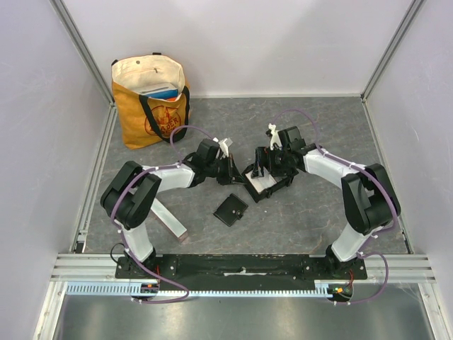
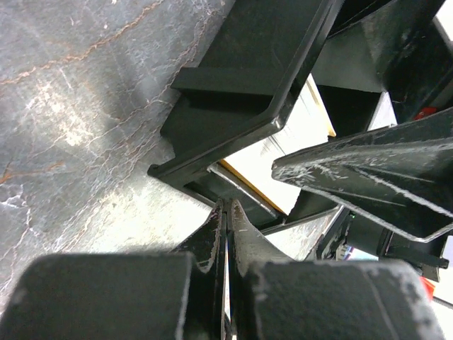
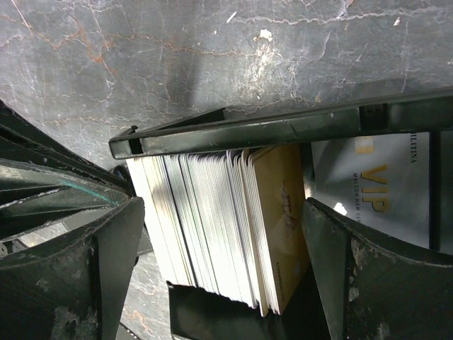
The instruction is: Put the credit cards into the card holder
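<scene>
The black card holder [image 1: 252, 188] stands mid-table, holding a packed stack of cards [image 3: 195, 219] with gold-coloured cards at one end and a silver VIP card [image 3: 375, 184] lying flat beside them. My left gripper [image 1: 238, 180] is shut at the holder's left end, nothing showing between its fingertips. My right gripper hangs open over the holder, its fingers on either side of the card stack; whether they touch it I cannot tell.
A black flat piece [image 1: 230, 210] lies in front of the holder, and a long white box [image 1: 168, 218] at the left. An orange tote bag [image 1: 134, 106] stands at the back left. The front right of the table is clear.
</scene>
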